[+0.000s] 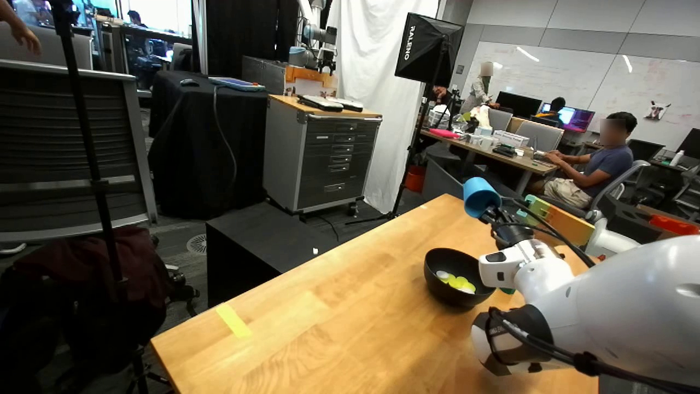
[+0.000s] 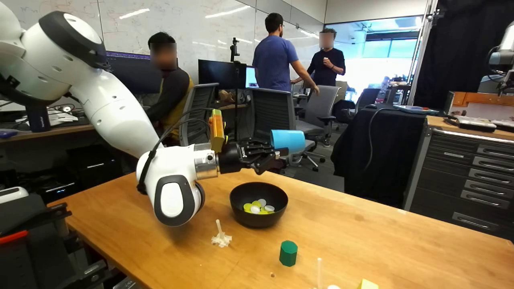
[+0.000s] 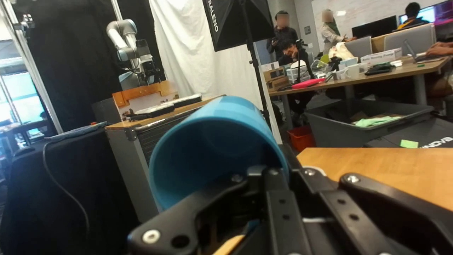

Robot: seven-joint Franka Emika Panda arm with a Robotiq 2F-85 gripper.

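Note:
A blue cup [image 2: 288,140] is held on its side above the table, and my gripper [image 2: 282,156] is shut on its wall. In the wrist view the cup [image 3: 231,108] shows its open mouth towards the camera, dark and with no contents visible. One of the black fingers [image 3: 271,182] reaches to the cup's rim. Below and a little nearer the arm stands a black bowl [image 2: 258,220] with several yellow and white discs [image 2: 260,207] inside. Exterior view 1 has the cup [image 1: 482,197] beyond the bowl [image 1: 453,299].
A green block [image 2: 288,253] stands on the table near the bowl. A thin upright peg [image 2: 219,227] on a whitish base is beside the bowl, and another peg [image 2: 319,272] rises at the front edge of view. Much of the wooden table [image 1: 341,308] is bare.

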